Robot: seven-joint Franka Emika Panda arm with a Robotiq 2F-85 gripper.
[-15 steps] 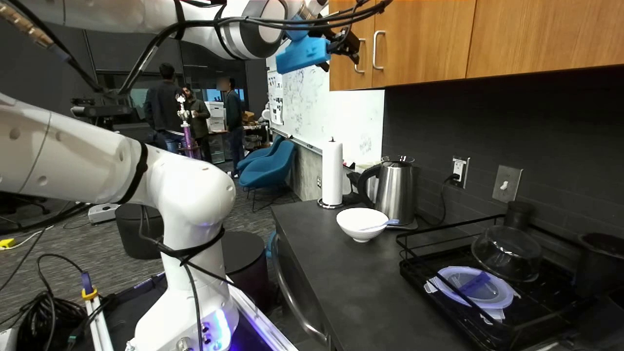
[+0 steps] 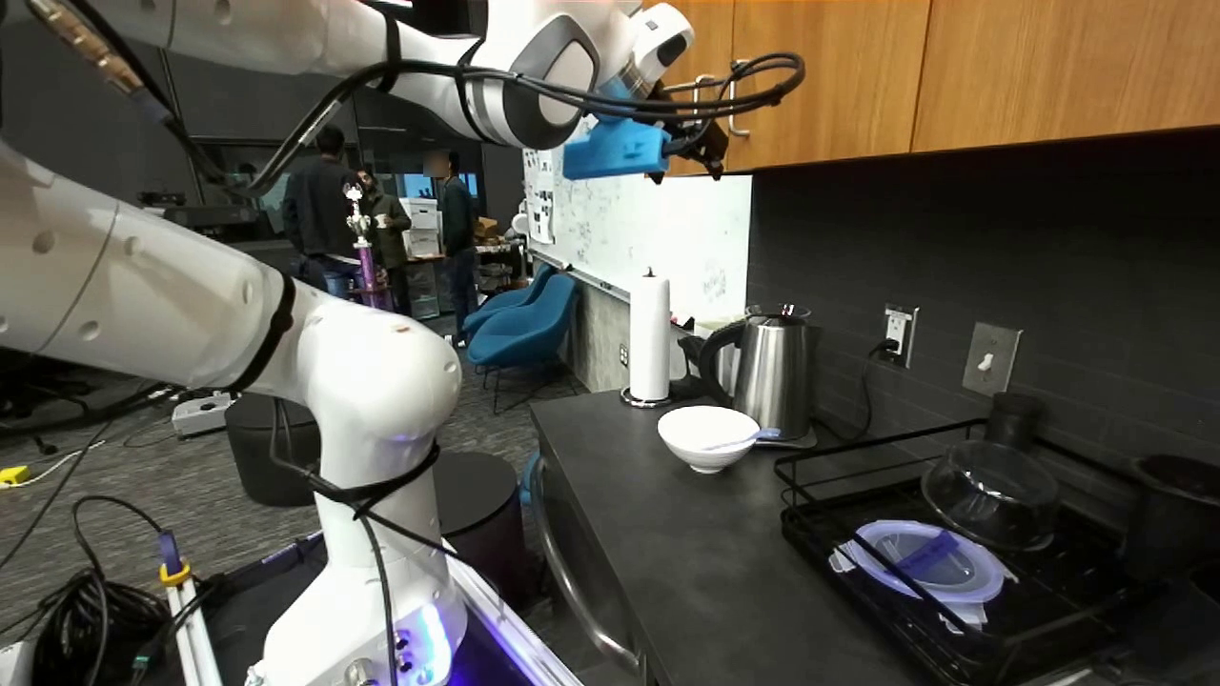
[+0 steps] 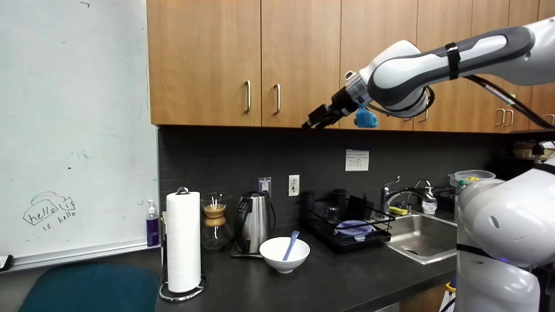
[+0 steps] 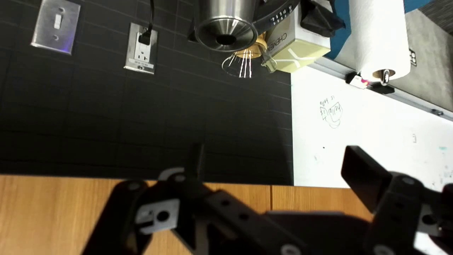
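Note:
High above the counter, near the wooden cabinets, my gripper stands open and empty. In the wrist view its two dark fingers are spread wide apart, with only wall and cabinet behind them. A white bowl rests on the dark counter well below, and a blue utensil leans in it against the rim. Behind the bowl stands a steel kettle. A paper towel roll is upright on its holder to the left.
Overhead cabinets with metal handles are close to the gripper. A black dish rack holding a lidded container stands beside the sink. A glass coffee maker is by the kettle. The counter's front stretch is clear.
My arm's end has moved slightly right and lower in exterior view 1, bringing the gripper down beside the cabinet handles. The bowl, utensil and kettle have stayed where they were.

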